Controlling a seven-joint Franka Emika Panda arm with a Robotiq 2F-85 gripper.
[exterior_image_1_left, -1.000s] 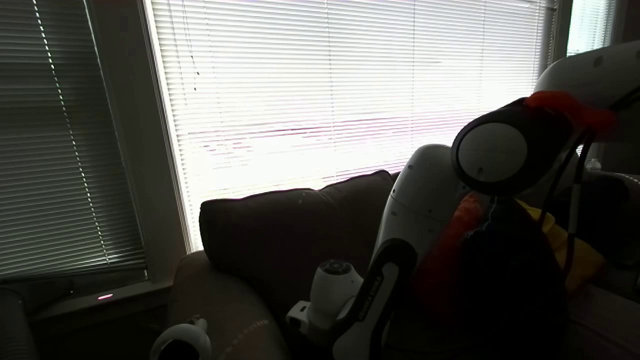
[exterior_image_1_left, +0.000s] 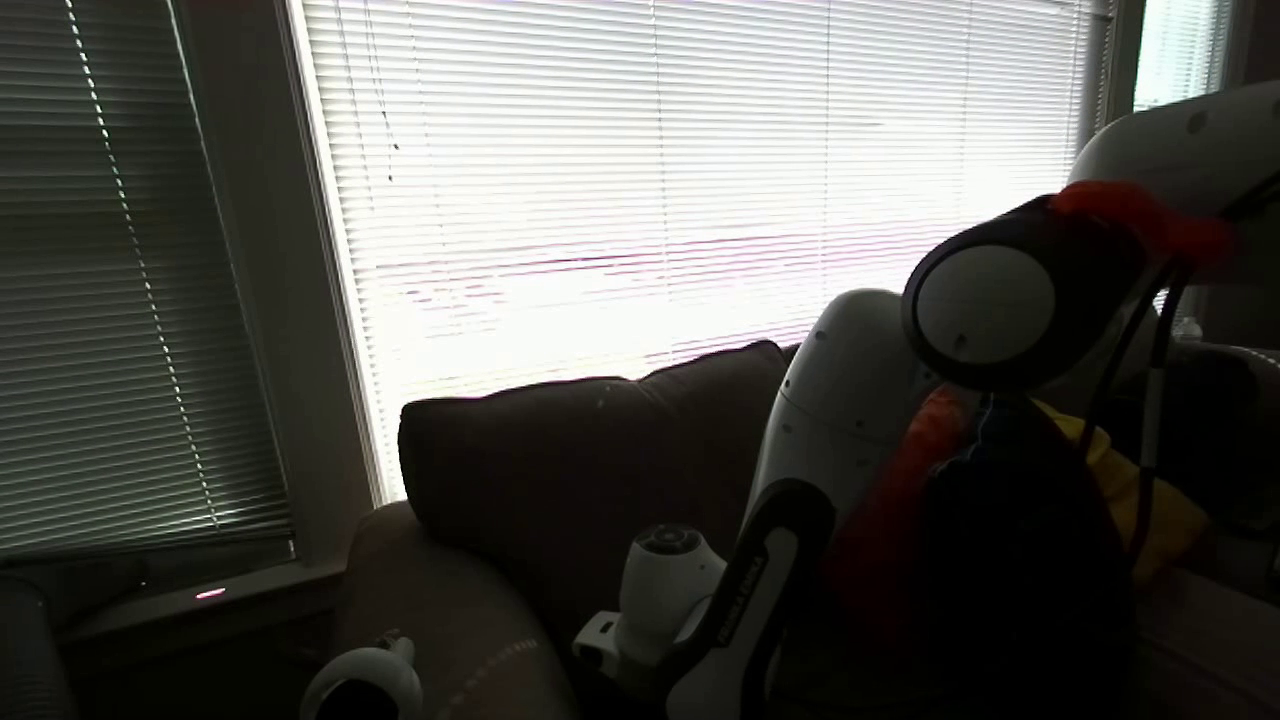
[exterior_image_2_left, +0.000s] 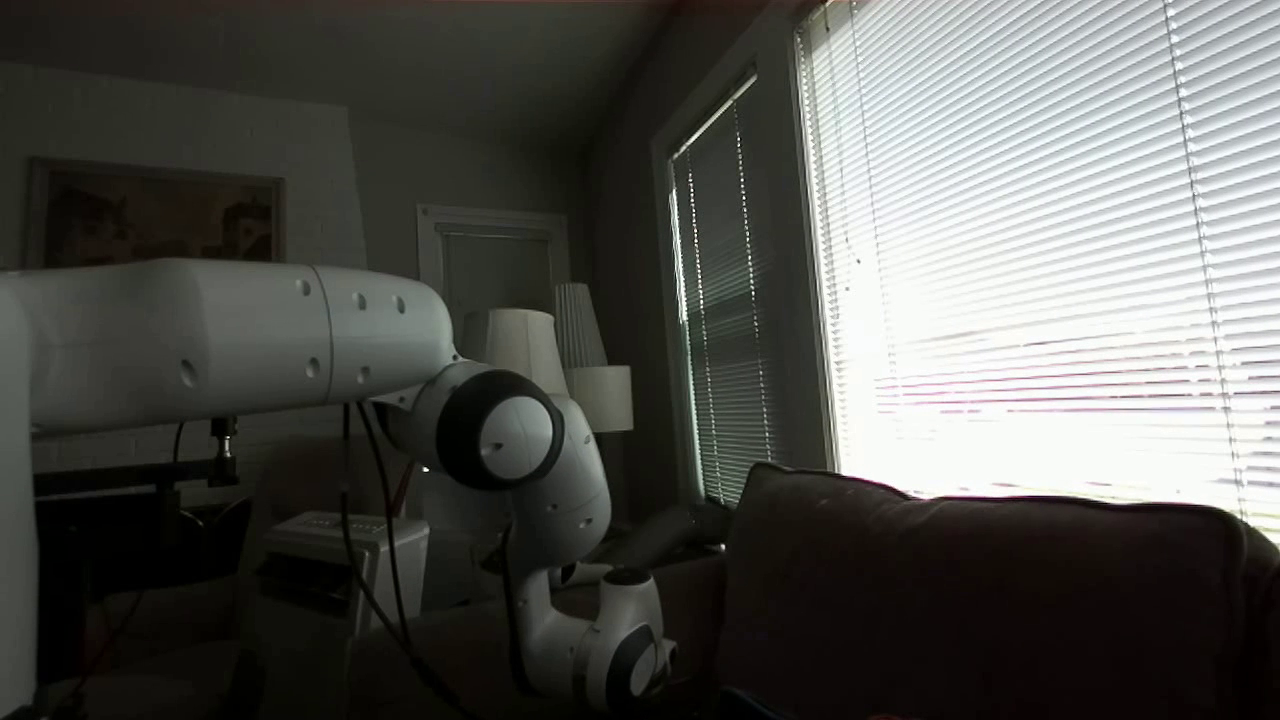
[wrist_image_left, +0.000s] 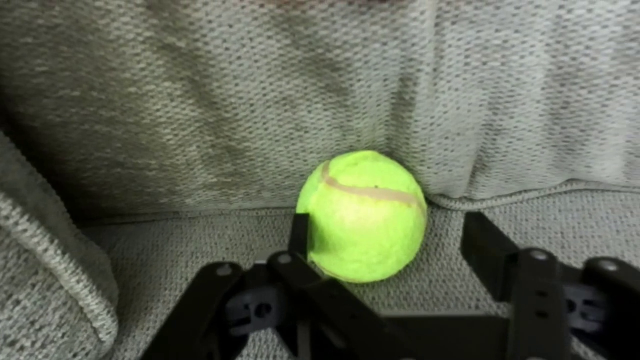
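In the wrist view, a yellow-green tennis ball (wrist_image_left: 366, 225) rests on the grey seat cushion (wrist_image_left: 192, 240), against the foot of the backrest (wrist_image_left: 288, 108). My gripper is open, its fingers spread to either side of the ball. The left fingertip (wrist_image_left: 299, 234) overlaps the ball's left edge; whether it touches cannot be told. A clear gap separates the right fingertip (wrist_image_left: 480, 240) from the ball. Both exterior views show the wrist of the arm (exterior_image_1_left: 666, 588) low by the couch, with ball and fingers out of sight.
A couch arm with a piped edge (wrist_image_left: 54, 258) rises left of the ball in the wrist view. Beyond the dark couch (exterior_image_1_left: 540, 480) is a bright window with blinds (exterior_image_1_left: 720, 180). Cables (exterior_image_2_left: 384, 564) hang from the arm. Cushion right of the ball is bare.
In exterior view 1 the arm's wrist sits very slightly lower than a second ago. Nothing else there has visibly moved.
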